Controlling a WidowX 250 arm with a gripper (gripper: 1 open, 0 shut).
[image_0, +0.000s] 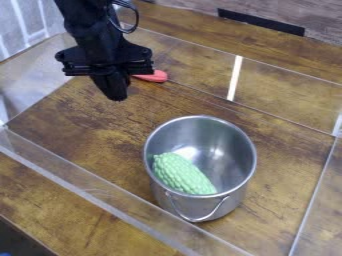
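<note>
My black gripper hangs over the wooden table at the upper left, shut, with nothing visible between its fingers. Behind it and to its right lies a red object, partly hidden by the gripper. At the lower right stands a steel pot with a wire handle, holding a green bumpy object shaped like a corn cob.
The wooden table is bare left of the pot and at the back right. Clear panels edge the work area at the left, front and back. A white strip gleams on the clear panel at the back.
</note>
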